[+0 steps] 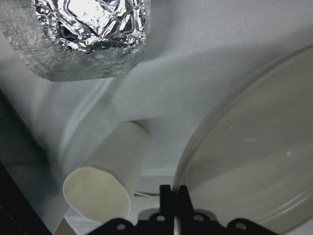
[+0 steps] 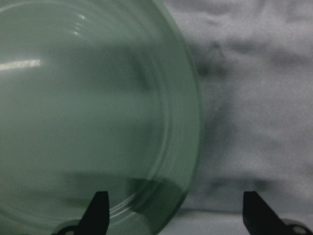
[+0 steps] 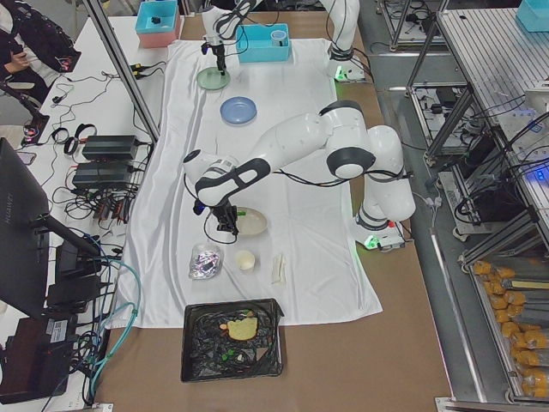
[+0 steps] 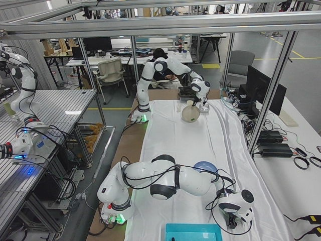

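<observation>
My left gripper is shut on the rim of a pale beige plate [image 3: 253, 221] in the middle of the near half of the white cloth; in the left wrist view a paper cup [image 1: 120, 156] and a foil-filled container [image 1: 90, 36] lie beside it. At the far end, my right gripper stands open over the rim of a green plate [image 2: 83, 117], its fingers on either side of the edge.
A blue plate [image 3: 238, 110] lies between the arms. A turquoise bin [image 3: 264, 50] sits at the far end, a black tray [image 3: 193, 343] with food scraps at the near end. The cloth's middle is largely clear.
</observation>
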